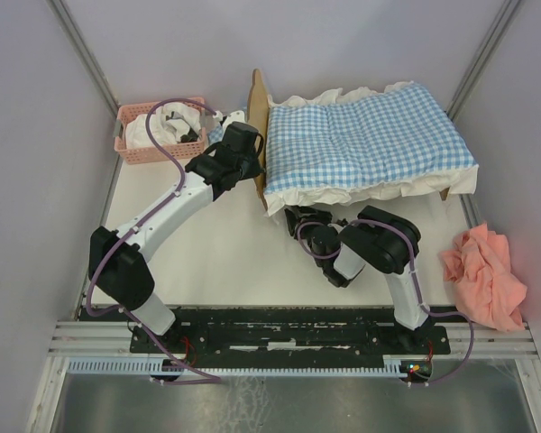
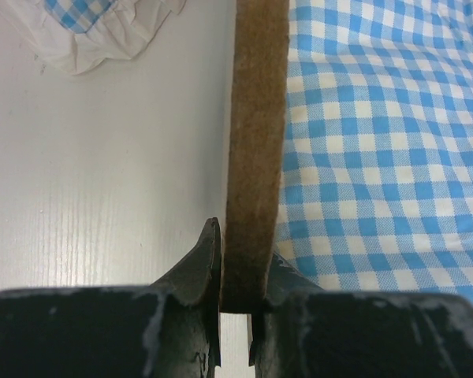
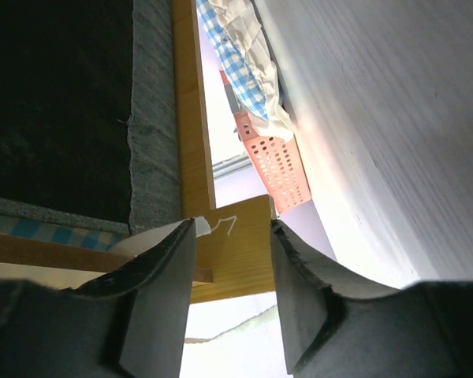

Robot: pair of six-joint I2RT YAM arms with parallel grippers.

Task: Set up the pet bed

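The pet bed has a blue-and-white checked mat (image 1: 365,135) with a white ruffled edge, lying tilted across the right half in the top view. At its left side a wooden end board (image 1: 258,108) stands upright. My left gripper is shut on the near end of that board (image 2: 256,142), one finger on each side. Under the bed's front edge, my right gripper is open near a corner of the wooden frame (image 3: 235,260). A wooden bar (image 3: 87,256) and a pale tab reach its left finger. The top view hides its fingertips beneath the ruffle.
A pink basket (image 1: 124,135) holding white cloth stands at the back left. Crumpled pink fabric (image 1: 487,280) lies at the right. Bare table shows at the left and front centre; grey walls close off the sides and back.
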